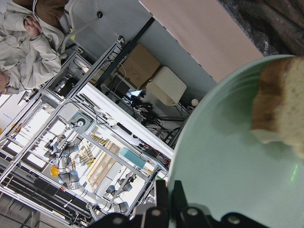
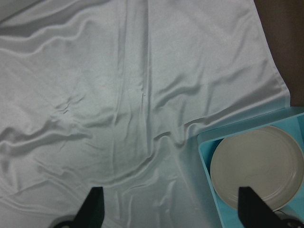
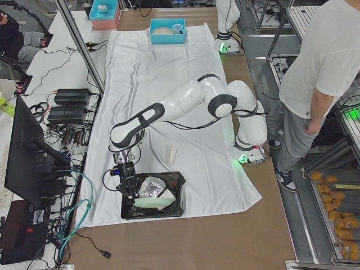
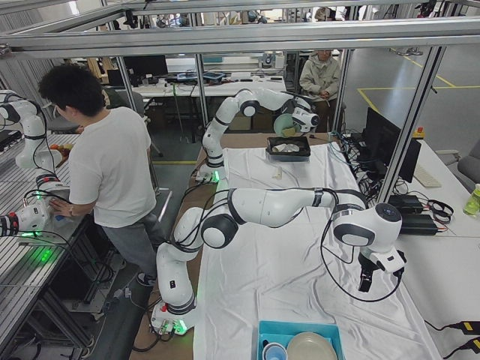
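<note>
A mint green plate (image 1: 209,156) is tilted over the black lined bin (image 3: 177,199), with my left gripper shut on its rim. A piece of bread (image 1: 285,104) is on the plate. Crumpled foil (image 3: 152,185) lies in the bin. My right gripper stands open over the white cloth, with nothing visible between its fingers, beside a blue container (image 2: 211,190).
The blue container holds a beige plate (image 2: 256,166) and a cup (image 4: 275,352). A small pale object (image 3: 170,154) lies on the cloth near the bin. A monitor and cables line the left edge. A person stands on the right in the camera left view.
</note>
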